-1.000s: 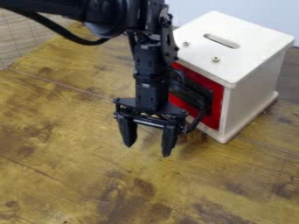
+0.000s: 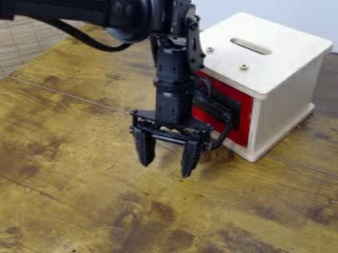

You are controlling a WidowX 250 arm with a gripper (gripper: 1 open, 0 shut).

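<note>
My black gripper (image 2: pixel 168 158) hangs low over the wooden floor, just left of a white box (image 2: pixel 283 119) with a red front panel (image 2: pixel 231 104). Its two fingers point down and stand apart, with only bare wood showing between them. The arm comes in from the upper left and hides part of the red panel. A slot and small brass fittings show on the box's top.
The wooden surface (image 2: pixel 79 198) is clear to the left and in front. A beige mat (image 2: pixel 24 44) lies at the upper left. A white wall (image 2: pixel 291 15) stands behind the box.
</note>
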